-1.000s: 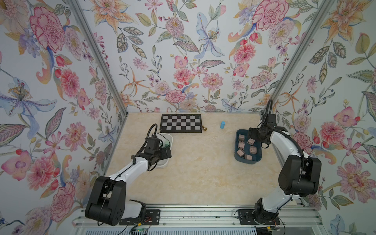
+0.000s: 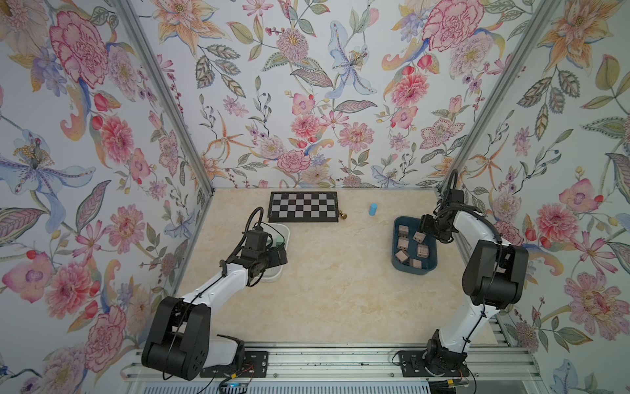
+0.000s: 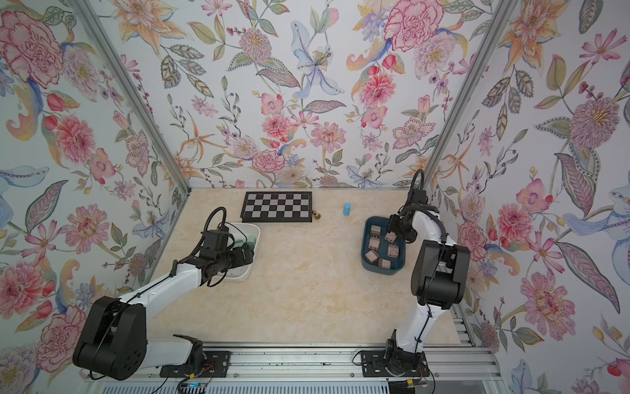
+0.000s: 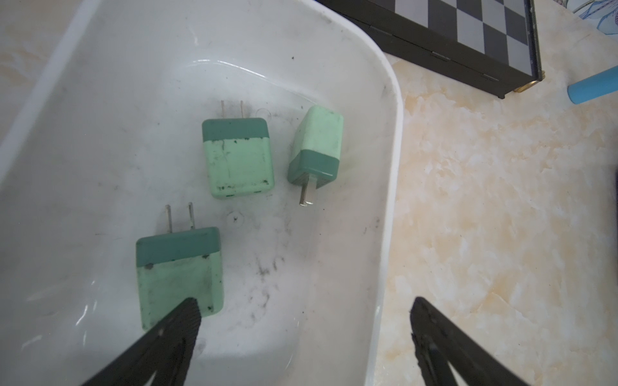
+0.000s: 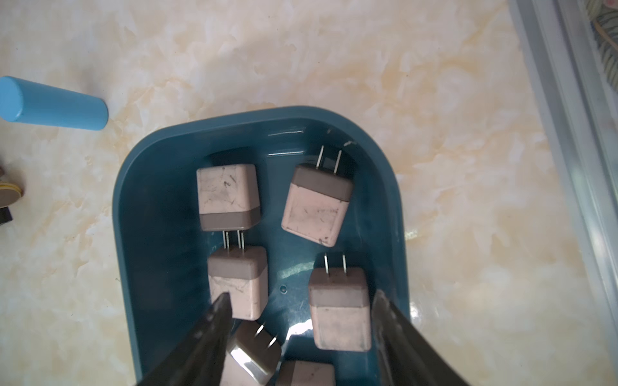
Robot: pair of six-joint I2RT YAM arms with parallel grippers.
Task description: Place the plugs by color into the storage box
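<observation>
Several pale pink plugs with brown-grey ends [image 5: 317,212] lie in the dark blue box [image 5: 309,114] at the right. My right gripper is over that box's right side; its fingers [image 5: 412,347] stand apart, narrower than the left's. Plugs and box floor show beyond the gap, and whether anything is gripped cannot be told. Green plugs [image 4: 239,157] lie in the white tub [image 4: 384,270] at the left, three of them clear in the left wrist view. Above its right wall my left gripper stands open, nothing between its fingers.
A checkered board [image 2: 304,207] lies at the back, with a small brass-coloured item [image 2: 342,215] by its right end. The blue cylinder [image 2: 372,209] stands behind the blue box. Bare table separates the two containers.
My right gripper went slightly right. The blue box has shifted very slightly left. The left arm is still.
</observation>
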